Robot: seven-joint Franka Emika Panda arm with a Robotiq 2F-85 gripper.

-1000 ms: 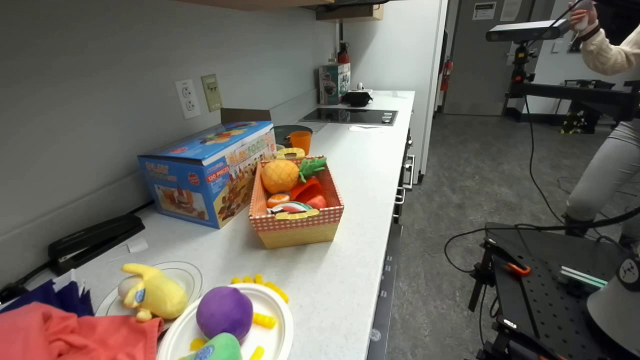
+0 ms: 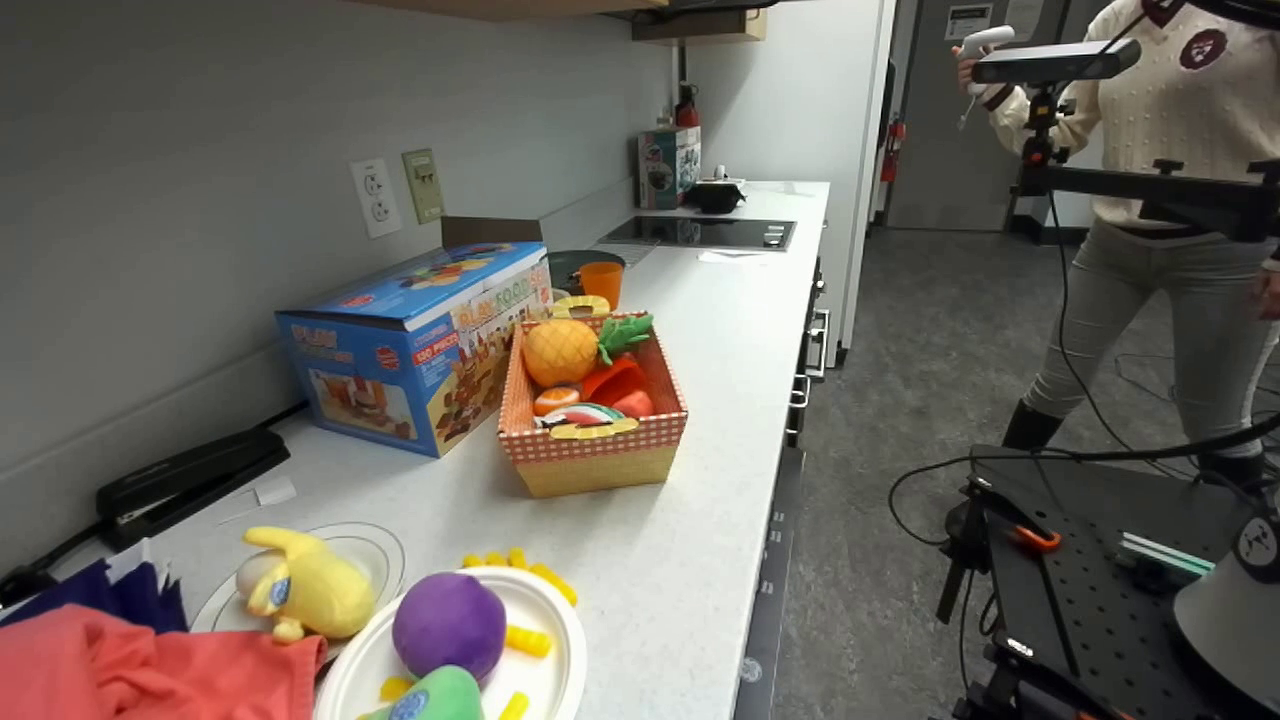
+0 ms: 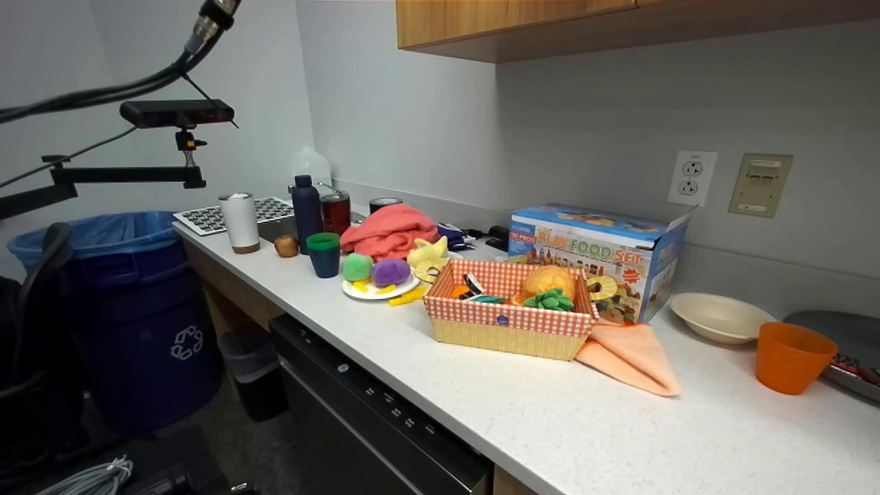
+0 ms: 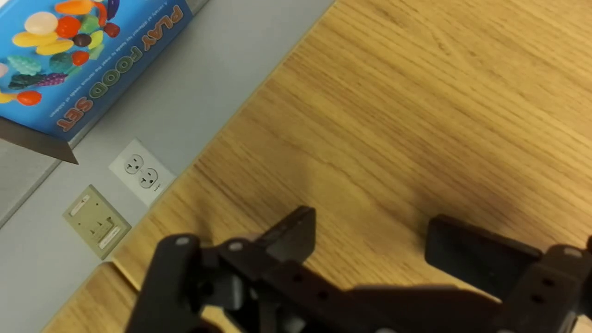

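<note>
In the wrist view my gripper has its two dark fingers well apart, with bare wood and nothing else between them. It faces the front of the wooden cabinet (image 4: 388, 122); whether it touches the wood I cannot tell. Neither exterior view shows the gripper. On the counter stands a red-checked basket (image 2: 600, 462) holding a toy pineapple (image 2: 560, 352) and several other toy foods. A white plate (image 2: 558, 624) carries a purple toy (image 2: 450, 624), a green toy (image 2: 438, 696) and yellow pieces. Beside it sits a yellow plush toy (image 2: 314, 586).
The blue play food box (image 3: 594, 247) stands against the wall behind the basket. An orange cup (image 3: 792, 357), a pale bowl (image 3: 720, 317) and a peach cloth (image 3: 631, 355) lie to its right. Overhead hangs the cabinet (image 3: 544, 29). The counter's front right is clear.
The person at the right has stepped further into view, toward the left. The basket, plate, box and toys on the counter are unchanged.
</note>
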